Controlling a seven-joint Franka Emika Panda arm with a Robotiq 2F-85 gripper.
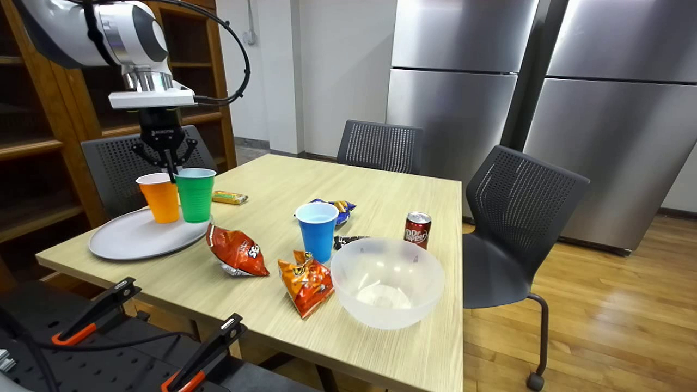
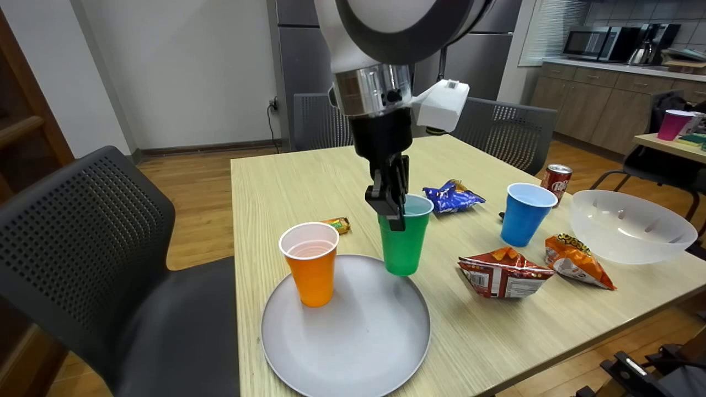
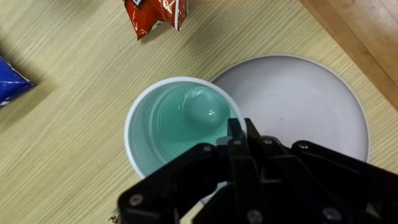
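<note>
My gripper is shut on the rim of a green cup, one finger inside and one outside. In exterior view 2 the cup hangs upright at the far right edge of the grey plate, its base close to the rim; whether it touches cannot be told. An orange cup stands upright on the plate to the left of the green one. The wrist view looks down into the green cup, which overlaps the plate's edge; the orange cup is hidden there.
A red chip bag lies beside the plate. Farther right are a blue cup, an orange bag, a clear bowl, a soda can and a blue bag. A yellow-wrapped bar lies behind the green cup.
</note>
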